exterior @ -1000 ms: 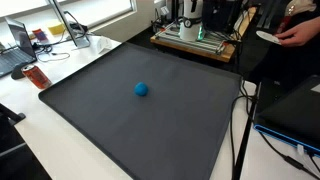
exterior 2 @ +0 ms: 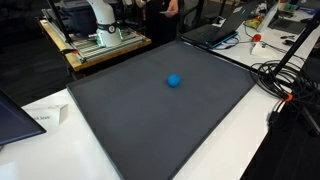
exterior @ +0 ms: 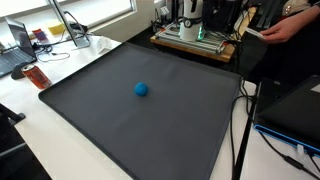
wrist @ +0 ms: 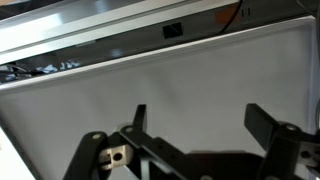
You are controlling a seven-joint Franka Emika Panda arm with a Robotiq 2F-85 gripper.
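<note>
A blue ball (exterior: 141, 89) rests on the dark grey mat (exterior: 150, 130), toward the mat's far part; exterior view 2 shows the same ball (exterior 2: 173, 80) with nothing touching it. My gripper appears in the wrist view with its two black fingers wide apart and nothing between them. Below it is a plain grey surface, and no ball shows there. Neither exterior view shows the gripper clearly. At the right edge of exterior view 1, a person's hand (exterior: 292, 27) holds a thin white object (exterior: 256, 35).
A red can (exterior: 37, 77) and a laptop (exterior: 75, 28) stand left of the mat. Black cables (exterior 2: 280, 80) run along its side, and a dark box-like object (exterior: 290, 105) sits at the right. Most of the mat is bare.
The person's hand and the white object have shifted slightly, and the white object now looks more tilted. The blue ball has stayed in place.
</note>
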